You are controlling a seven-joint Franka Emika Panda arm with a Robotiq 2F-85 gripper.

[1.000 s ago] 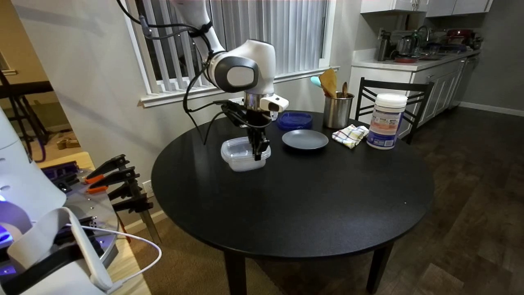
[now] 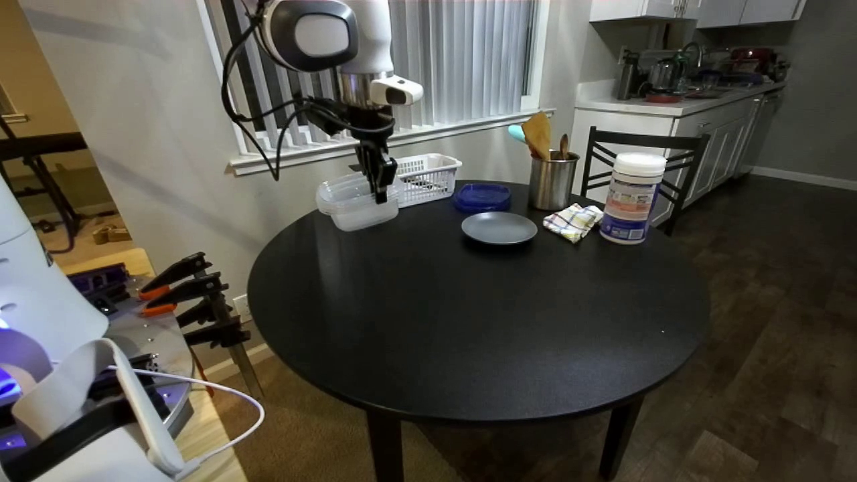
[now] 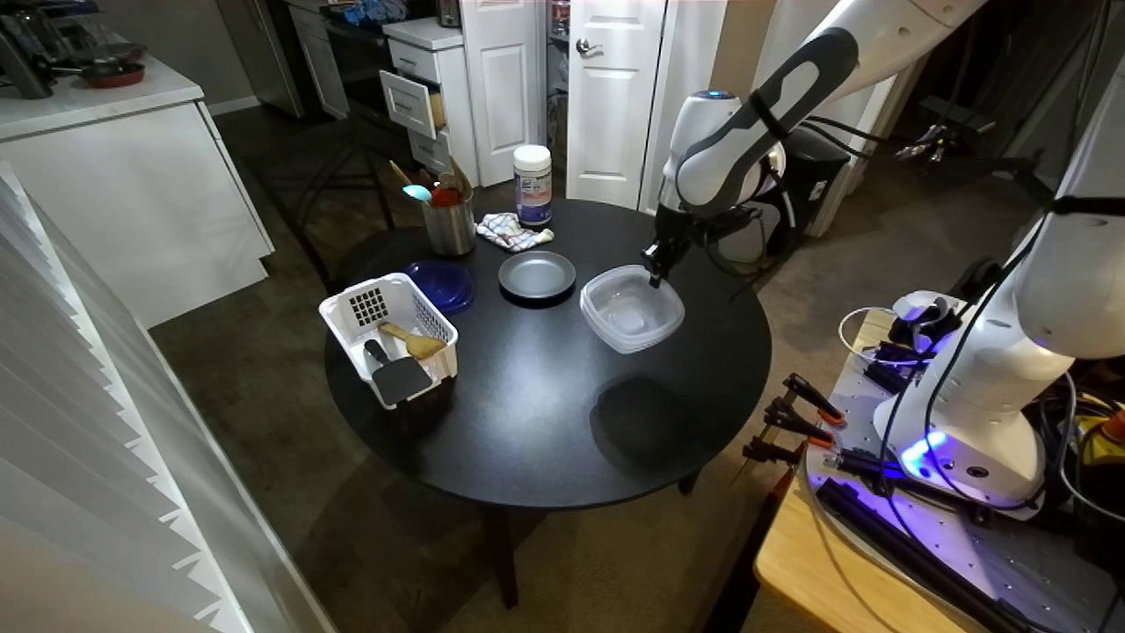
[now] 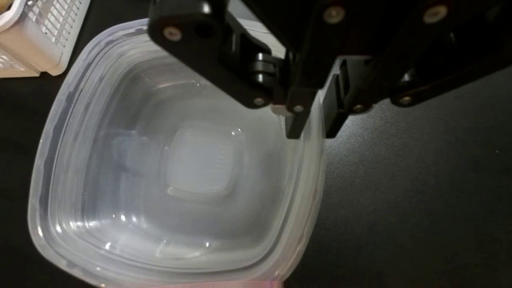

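A clear, squarish plastic container (image 3: 630, 316) hangs above the black table (image 3: 527, 422), its dark shadow falling on the tabletop below. My gripper is shut on the container's rim, one finger inside the wall and the other outside. From the wrist camera I look down into the container (image 4: 201, 163), which appears empty. In exterior view 1 the gripper (image 2: 379, 197) stands at the container's right edge, with the container (image 2: 361, 210) in front of the white basket.
A white basket (image 3: 448, 336) holding utensils stands by the window side. Near it lie a blue lid (image 2: 482, 197) and a grey plate (image 2: 499, 228). Farther off are a metal utensil pot (image 2: 552, 181), a checked cloth (image 2: 572, 221) and a white-lidded canister (image 2: 632, 201). The front of the table is clear.
My gripper and the container have risen and moved left and toward the camera in exterior view 1. The plate, lid, cloth, pot and canister have stayed put.
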